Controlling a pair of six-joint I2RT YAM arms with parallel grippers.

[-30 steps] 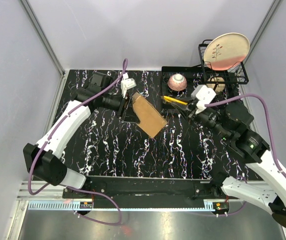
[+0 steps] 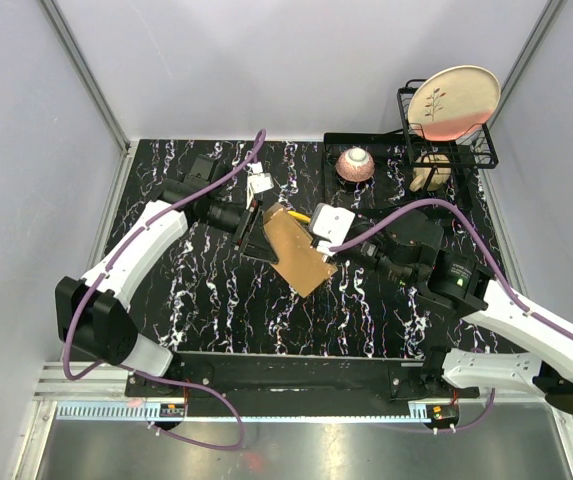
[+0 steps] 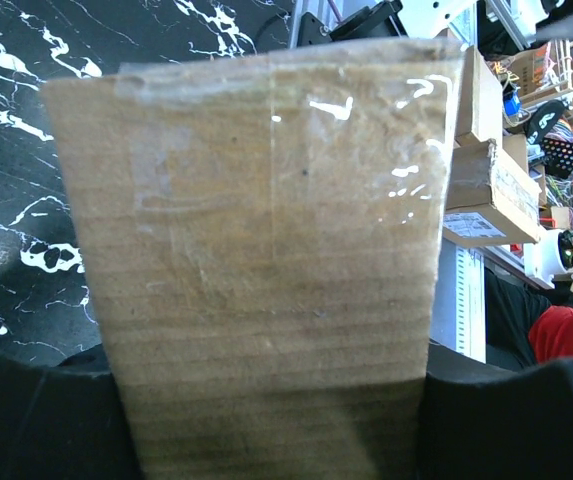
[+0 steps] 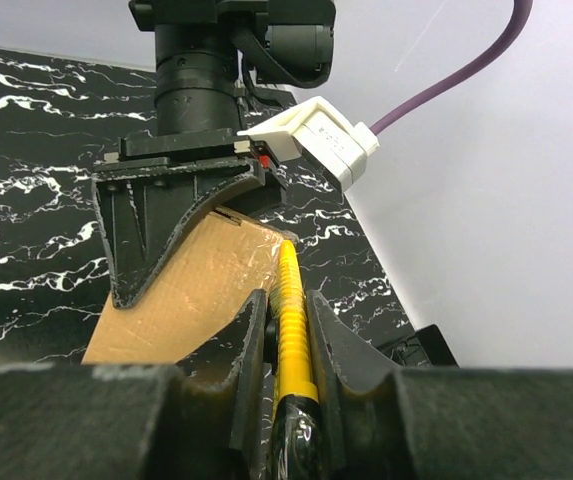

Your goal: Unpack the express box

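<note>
A brown cardboard box (image 2: 299, 255) with clear tape over one end (image 3: 276, 120) is held tilted over the table. My left gripper (image 2: 258, 240) is shut on its sides; the box fills the left wrist view between the two dark fingers. In the right wrist view my right gripper is shut on a yellow-handled tool (image 4: 293, 325), its dark part between the fingers. The yellow end reaches the box's upper edge in that view; whether it touches cannot be told. From above, the tool (image 2: 299, 216) shows only partly beside the box's top end.
At the back right, a pink bowl (image 2: 355, 165) stands by a black rack (image 2: 456, 150) holding a large plate (image 2: 453, 103). The black marbled table (image 2: 216, 310) is bare in front of and left of the box.
My right gripper has come left with the yellow tool, from well clear of the box to its top end. The box and left gripper have shifted only slightly.
</note>
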